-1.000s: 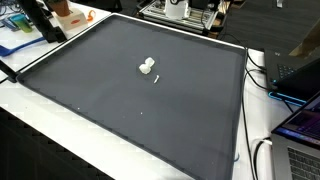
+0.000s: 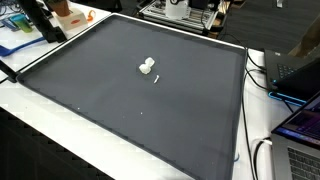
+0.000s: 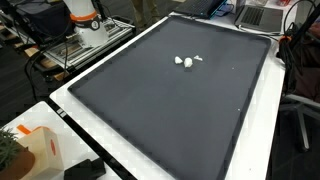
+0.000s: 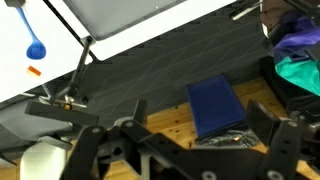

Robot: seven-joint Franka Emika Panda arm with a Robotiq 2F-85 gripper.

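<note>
Small white pieces [image 2: 147,66] lie together on the dark grey board, towards its far side in exterior view 1. Close by is a thinner white bit [image 2: 157,79]. Exterior view 2 shows the same white pieces [image 3: 187,62] near the far end of the board. In the wrist view my gripper is open, its dark fingers wide apart and nothing held between them. It hangs over the floor area beyond the table's edge, well away from the white pieces. Neither exterior view shows the gripper.
The grey board [image 2: 140,105] is otherwise bare. A laptop [image 2: 298,90] and cables stand beside the table. A blue spoon [image 4: 36,46] lies on the white surface in the wrist view; a dark blue flat object [image 4: 214,105] rests below. One corner holds a plant pot [image 3: 12,155].
</note>
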